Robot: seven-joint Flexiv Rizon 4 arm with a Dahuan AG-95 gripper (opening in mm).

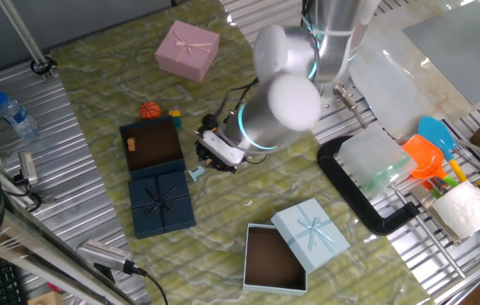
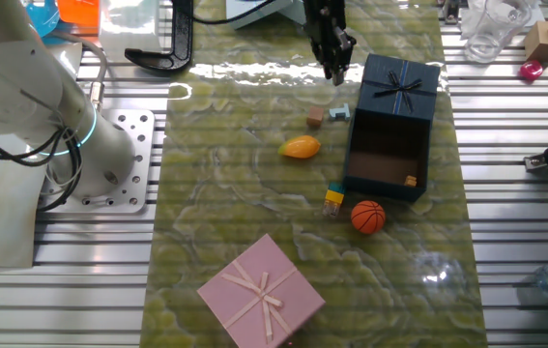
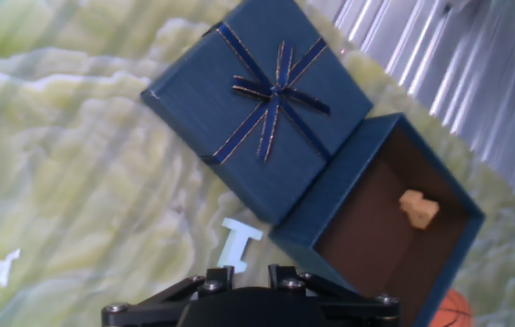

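My gripper is at the bottom of the wrist view, fingertips apart and nothing visible between them. Just beyond it a pale blue I-shaped piece [image 3: 238, 243] lies on the green mat, beside the dark blue box [image 3: 330, 263]. That open box holds a small orange-brown piece [image 3: 419, 209]; its bowed lid [image 3: 266, 91] lies against one side. Exterior view 2 shows a brown cube [image 2: 315, 116] and an orange-yellow mango-like toy [image 2: 301, 147] near the I-shaped piece [image 2: 339, 113], with my gripper [image 2: 334, 70] off to one side. Exterior view 1 hides the cube and mango behind the arm.
An orange basketball [image 2: 367, 217] and a yellow-green block [image 2: 333, 198] sit by the dark box. A pink gift box [image 1: 188, 51] stands at the mat's far end. An open light-blue box [image 1: 275, 258] has its lid [image 1: 311, 234] leaning over it. A black clamp [image 1: 354, 191] borders the mat.
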